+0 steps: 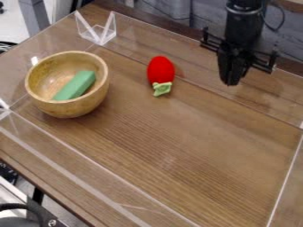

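Observation:
The black arm's gripper (236, 64) hangs over the back right of the wooden table, its fingers pointing down; whether they are open or shut is hard to tell. To its left on the table lies a red object with a green leafy end (160, 73), resembling a strawberry or radish. A wooden bowl (90, 102) at the left holds a green oblong object (73, 87).
A clear wire or plastic rack (97, 28) stands at the back left. The middle and front right of the table (190, 164) are bare. Cables and dark hardware lie beyond the back edge and at the lower left.

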